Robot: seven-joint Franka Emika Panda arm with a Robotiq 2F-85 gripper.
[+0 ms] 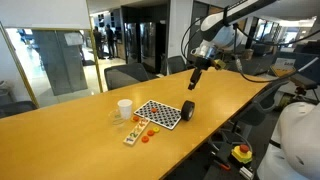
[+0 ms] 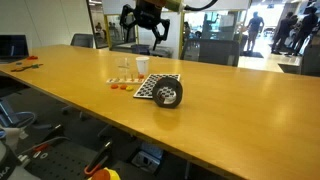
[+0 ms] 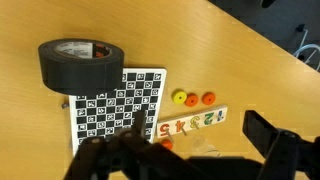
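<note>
My gripper is open, its two dark fingers spread wide with nothing between them. In the first exterior view it hangs in the air above the table, clear of everything on it. A black roll of tape (image 3: pixel 80 72) stands on its edge by the checkered board (image 3: pixel 136 88), overlapping one corner of it in the wrist view. Beside the board lies a light strip with numbers (image 3: pixel 191 123). A yellow disc (image 3: pixel 179 97) and two orange discs (image 3: pixel 208 99) rest near the strip; another orange disc is partly hidden by the gripper.
A white cup (image 1: pixel 124 106) stands beyond the board, with a clear container (image 2: pixel 124 69) near it. Wide stretches of the wooden table (image 1: pixel 70 135) are bare. An office chair (image 1: pixel 262 108) stands at the table's edge.
</note>
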